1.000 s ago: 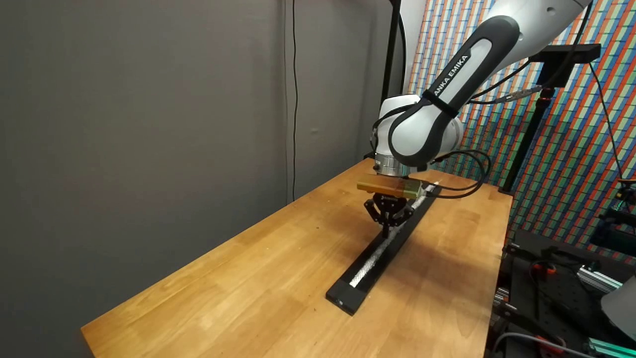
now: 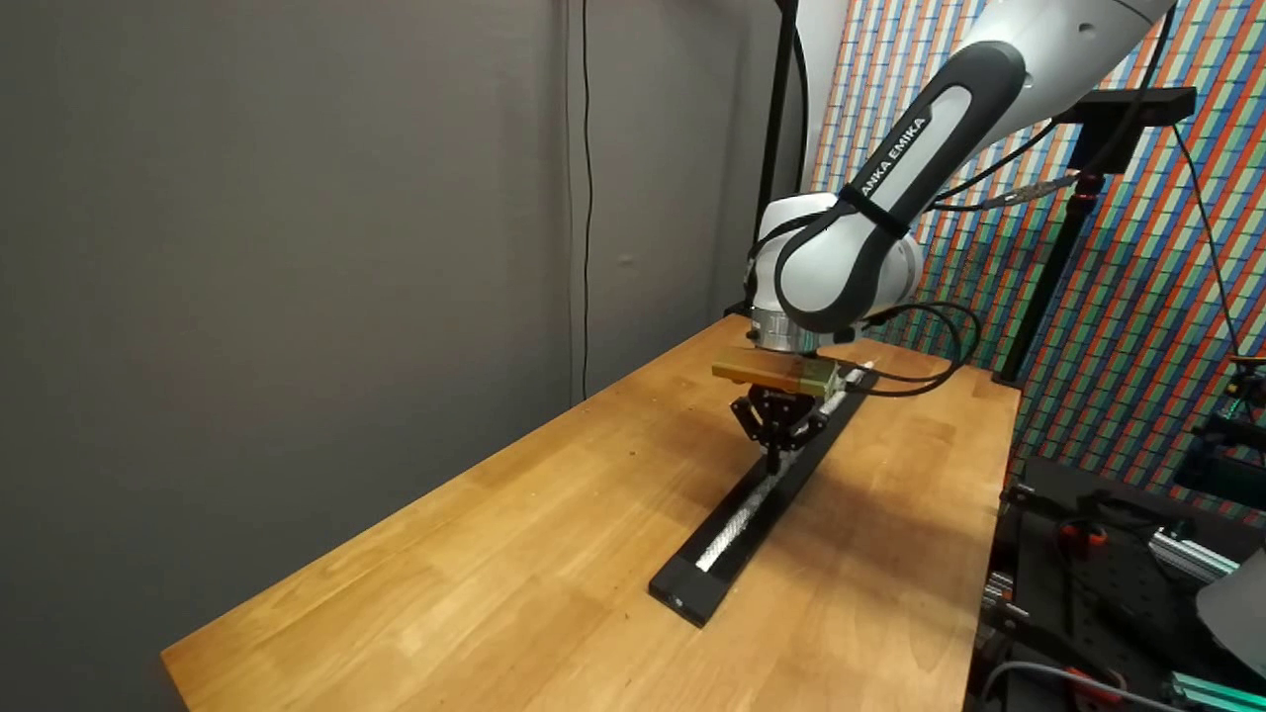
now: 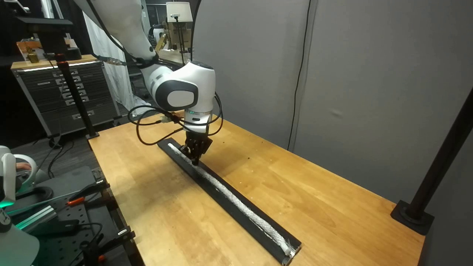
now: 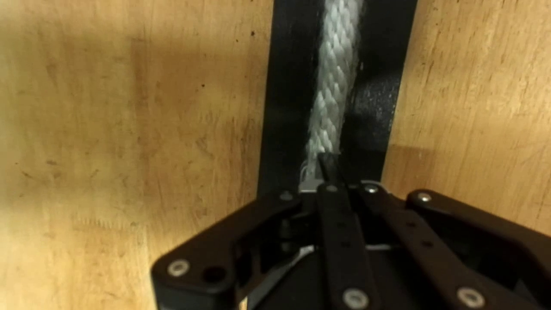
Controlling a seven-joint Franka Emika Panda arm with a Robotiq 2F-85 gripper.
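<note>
A white braided rope (image 4: 333,77) runs lengthwise along a long black strip (image 4: 290,103) on the wooden table. My gripper (image 2: 773,465) points down over the strip, its fingers together. In the wrist view its dark fingertip (image 4: 328,162) overlaps the rope, at or just above it; whether they touch is unclear. Nothing shows between the fingers. The second exterior view has the gripper (image 3: 195,162) nearer the strip's far end, with most of the rope (image 3: 239,203) stretching toward the near end.
Bare wooden tabletop (image 2: 475,570) lies on both sides of the strip. A grey wall panel (image 3: 377,88) borders one long side of the table, and a black post (image 3: 439,164) stands at a corner. Black cables (image 3: 146,133) loop out beside the wrist.
In the first exterior view the gripper is at about the same spot over the strip as a second ago. It was shut before too. Rope and strip look unmoved.
</note>
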